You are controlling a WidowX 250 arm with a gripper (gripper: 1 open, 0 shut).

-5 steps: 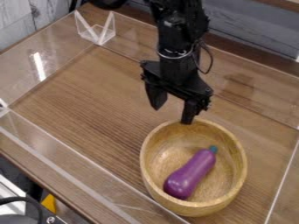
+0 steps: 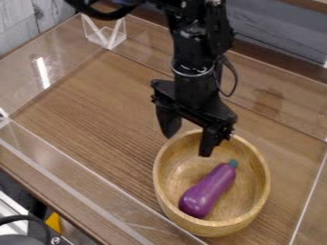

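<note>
My black gripper (image 2: 188, 136) hangs open above the back rim of a wooden bowl (image 2: 243, 201), fingers pointing down with nothing between them. Below and to its right, a purple eggplant (image 2: 205, 191) with a teal tip lies diagonally inside the bowl.
The wooden tabletop (image 2: 90, 115) is bare to the left of the bowl. A clear plastic holder (image 2: 105, 31) stands at the back left corner. Cables and a small yellow item sit beyond the lower left edge.
My gripper has come slightly forward and down toward the bowl over the last second. The bowl and eggplant look unchanged.
</note>
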